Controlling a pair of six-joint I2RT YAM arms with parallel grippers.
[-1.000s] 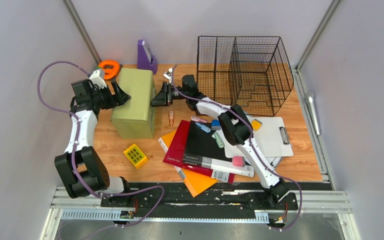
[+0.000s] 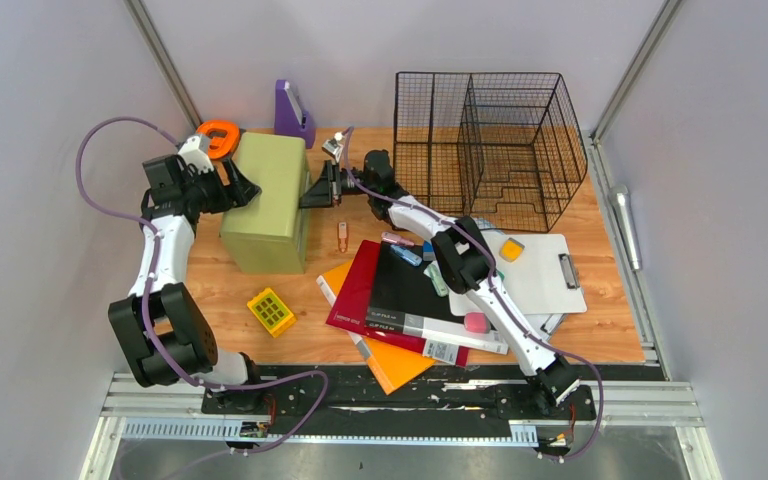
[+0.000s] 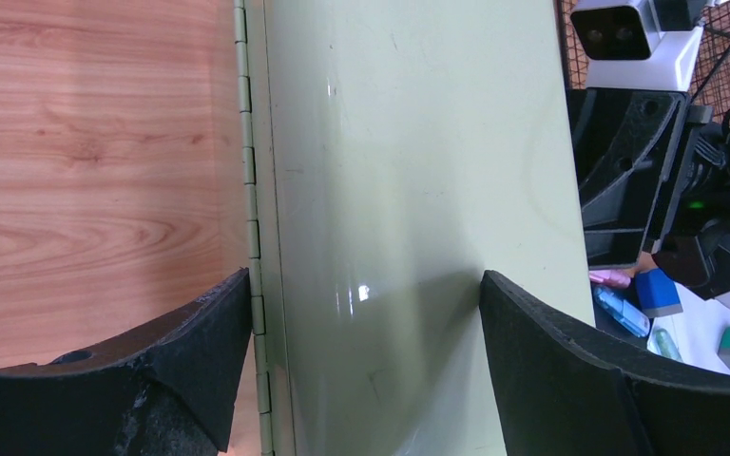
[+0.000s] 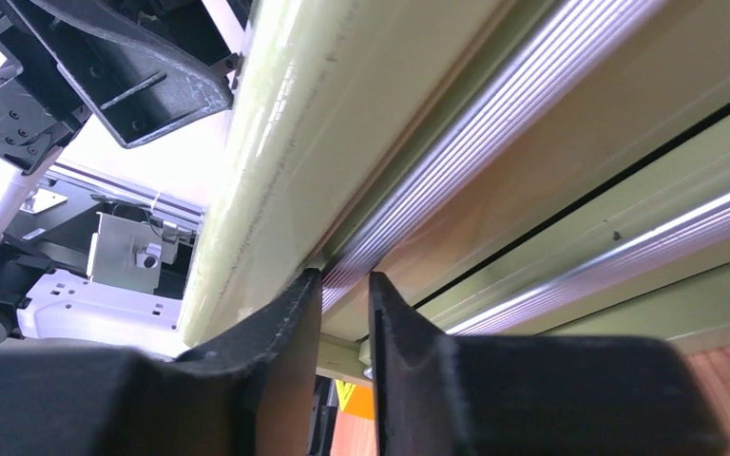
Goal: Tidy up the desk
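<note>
A pale green box-shaped cabinet [image 2: 268, 180] stands at the left rear of the desk. My left gripper [image 2: 240, 184] is at its upper left edge. In the left wrist view its fingers [image 3: 551, 332] are spread wide, one beside the cabinet's ribbed edge, the other over its smooth face. On the cabinet's right side is my right gripper [image 2: 322, 188]. The right wrist view has its fingers [image 4: 285, 332] narrowly parted in front of silver ridged strips [image 4: 456, 152] on the cabinet; whether they touch is unclear.
A black wire rack [image 2: 490, 150] fills the rear right. Front centre holds stacked folders [image 2: 415, 300] with pens and erasers, beside a white clipboard [image 2: 540, 280]. A yellow block [image 2: 271, 312] lies in front of the cabinet; a purple holder [image 2: 293, 115] and orange ring [image 2: 219, 138] stand behind.
The cabinet's front edge has shifted very slightly toward the rear. The left arm's elbow is slightly farther back, and the right gripper and forearm have eased slightly left.
</note>
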